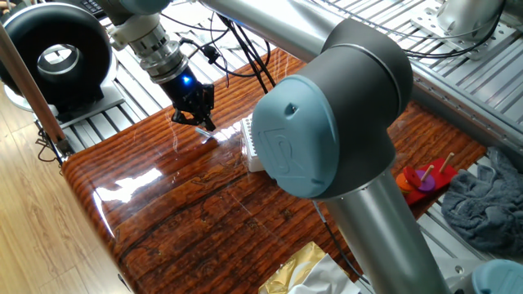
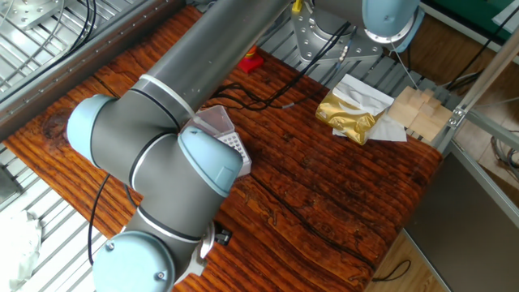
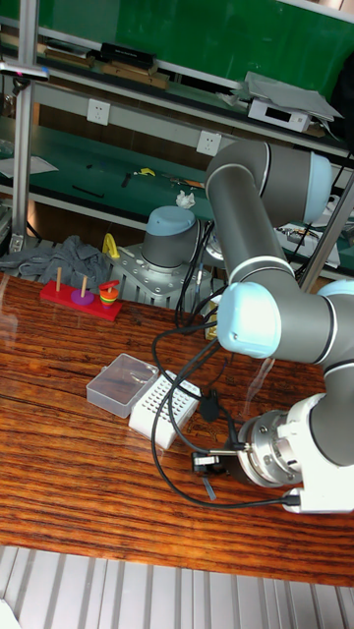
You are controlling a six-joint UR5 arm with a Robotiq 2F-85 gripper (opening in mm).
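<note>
My gripper (image 1: 206, 124) is black and points down, low over the wooden table near its far edge in exterior view 1. Close to its fingertips is a small pale tube-like piece (image 1: 204, 135), which also shows as a bluish sliver (image 3: 209, 489) just below the gripper (image 3: 212, 462) in exterior view 3. Whether the fingers touch the piece, or how far apart they stand, is too small to make out. A white rack with rows of holes (image 3: 162, 413) stands to one side of the gripper, partly behind the arm in exterior views 1 and 2.
A clear open plastic box or lid (image 3: 118, 386) adjoins the rack. Black cables (image 3: 157, 420) loop in front of the rack. Toward the robot base sit a red peg toy (image 3: 82, 300) and a grey cloth (image 1: 493, 204). A gold tissue pack (image 2: 351, 113) lies at another edge. Much of the tabletop is bare.
</note>
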